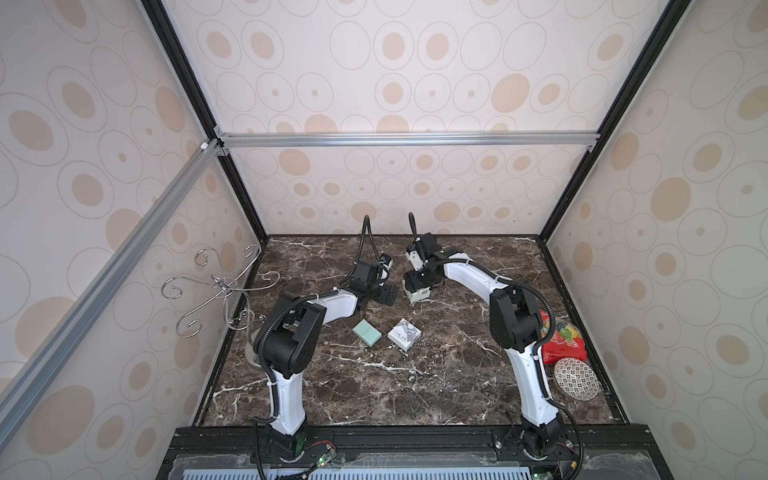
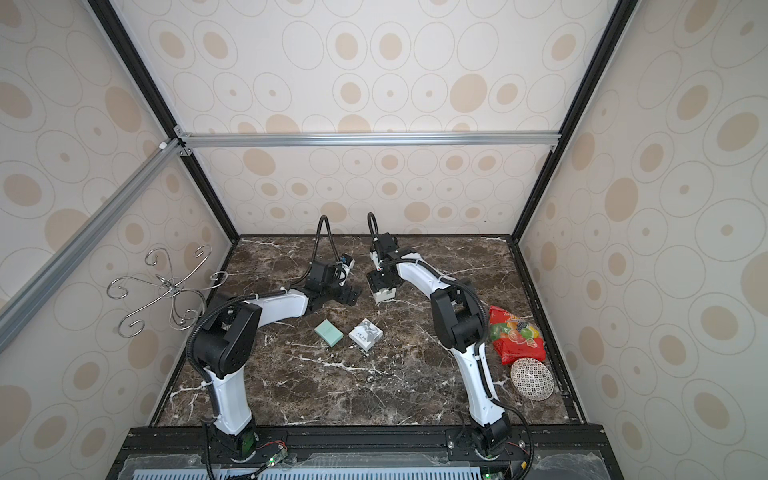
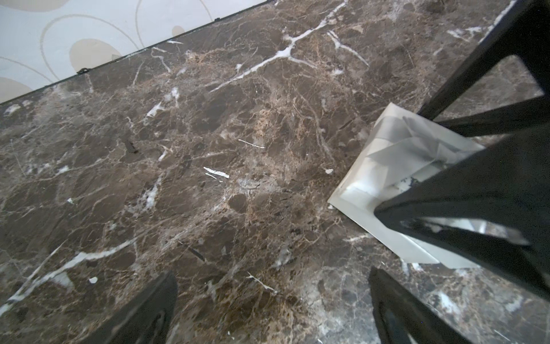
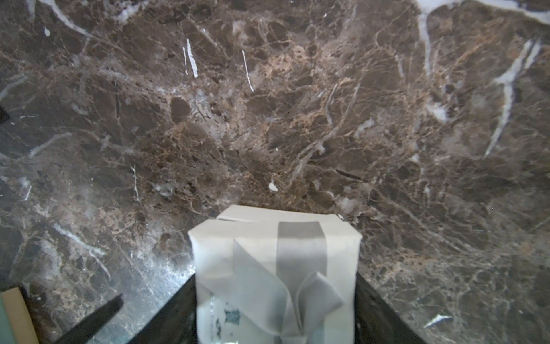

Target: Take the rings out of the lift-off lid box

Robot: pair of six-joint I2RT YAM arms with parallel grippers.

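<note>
My right gripper is shut on a white box (image 1: 417, 293) with a grey ribbon-and-bow print, one finger on each side. In the right wrist view, a second pale edge (image 4: 269, 214) shows behind the printed top, slightly out of line with it. The left wrist view has this box (image 3: 395, 166) at right, partly covered by the right gripper's fingers (image 3: 458, 200). To its left, my left gripper is open over bare marble, nothing between its fingertips. The box's inside is hidden, and no rings can be made out there.
Nearer the front lie a mint-green box (image 1: 367, 333) and a white-and-grey patterned box (image 1: 404, 334). A tiny shiny thing (image 1: 412, 378) lies before them. At far right are a red packet (image 1: 565, 344) and a round lattice mat (image 1: 577, 378); a wire stand (image 1: 220, 284) is at left.
</note>
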